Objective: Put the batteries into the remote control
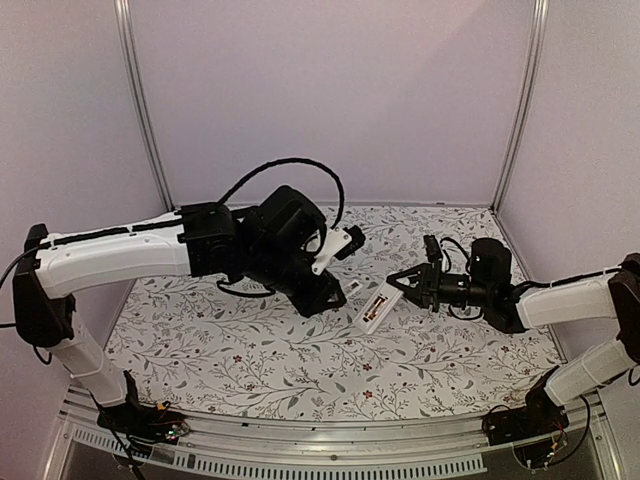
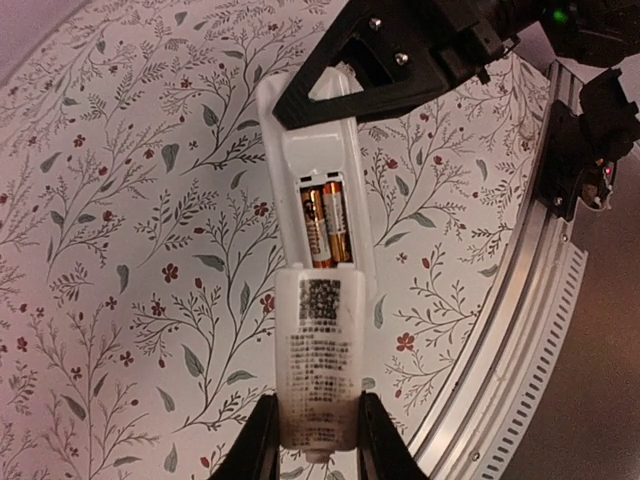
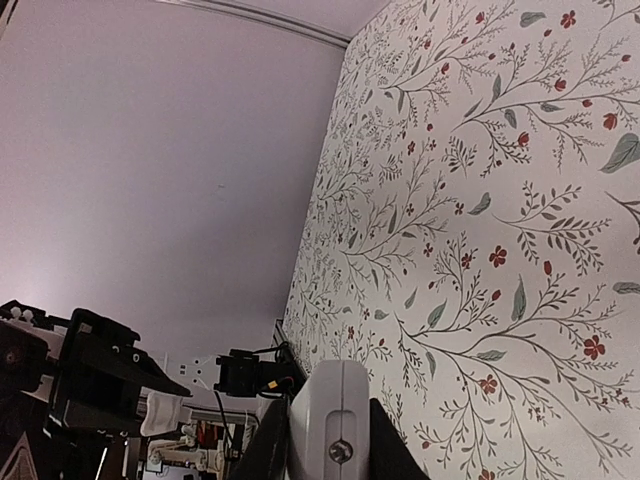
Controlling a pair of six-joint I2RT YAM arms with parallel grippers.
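Observation:
My right gripper is shut on the white remote, held tilted above the table; in the left wrist view two batteries lie in its open compartment. My left gripper is shut on a white piece with a printed label, apparently the battery cover, which in that view overlaps the lower end of the remote. In the top view it is to the left of the remote, slightly apart. In the right wrist view the remote's end sits between the fingers.
The floral-patterned table is otherwise clear. Pale walls stand at the back and sides, and a metal rail runs along the front edge.

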